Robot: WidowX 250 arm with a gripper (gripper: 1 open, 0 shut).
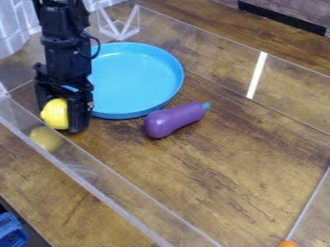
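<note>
My black gripper reaches down on the left, its fingers around a yellow object low beside a clear plastic wall; it is open, and whether the fingers touch the object is hard to tell. A blue plate lies behind and right of the gripper. A purple eggplant lies on the wooden table right of the gripper, in front of the plate.
The wooden table is clear across the right and front. Clear plastic walls run diagonally along the left and lower right. A blue item is at the bottom left corner.
</note>
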